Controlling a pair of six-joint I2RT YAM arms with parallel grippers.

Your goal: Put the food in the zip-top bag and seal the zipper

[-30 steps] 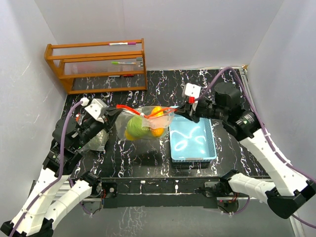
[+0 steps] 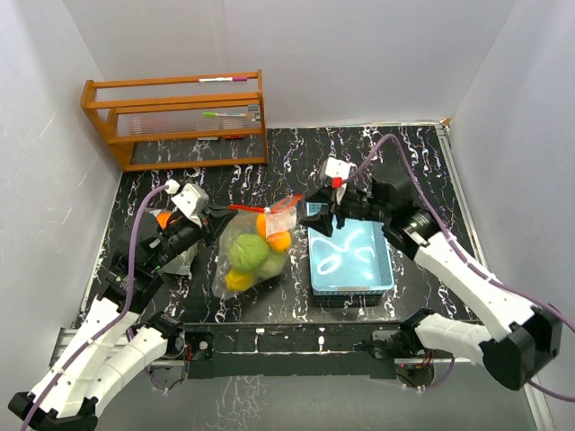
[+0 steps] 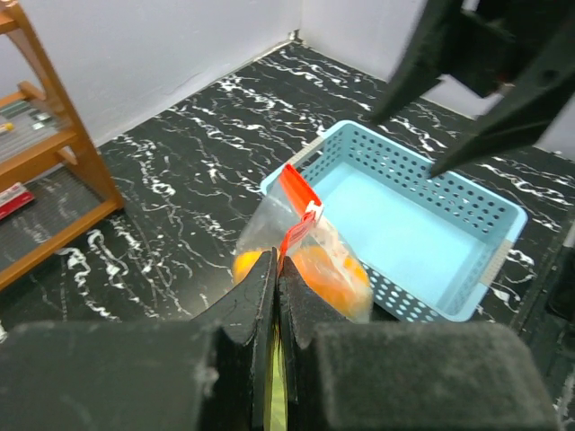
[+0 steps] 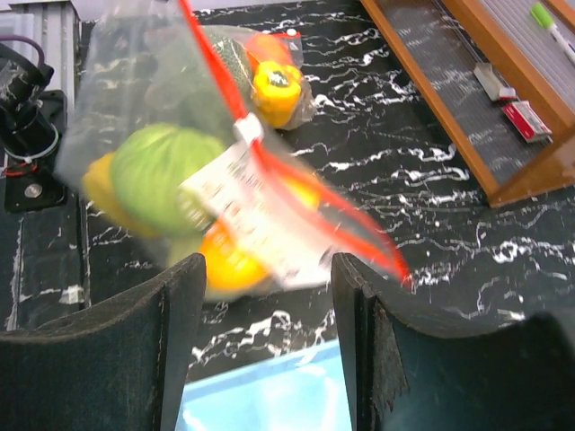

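Note:
A clear bag (image 2: 254,256) with a red zipper (image 2: 268,207) hangs from my left gripper (image 2: 220,215), which is shut on one end of its zipper edge. Inside are a green cabbage-like item (image 2: 249,253), orange pieces (image 2: 280,241) and a yellow piece (image 2: 239,280). In the left wrist view the red zipper (image 3: 296,202) rises beyond the closed fingers (image 3: 268,305). My right gripper stands open, nothing between its fingers; the blurred bag (image 4: 180,180) and its white label (image 4: 269,206) lie beyond them. Whether the zipper is sealed cannot be told.
A blue basket (image 2: 349,289), looking empty, sits beneath my right gripper. Another filled bag (image 4: 278,85) lies on the table by the left arm. At the back left stands a wooden rack (image 2: 193,167) with pens.
A second ago both grippers were at the bag's zipper ends. The right one has come away from the bag but is still close to it. The bag has moved.

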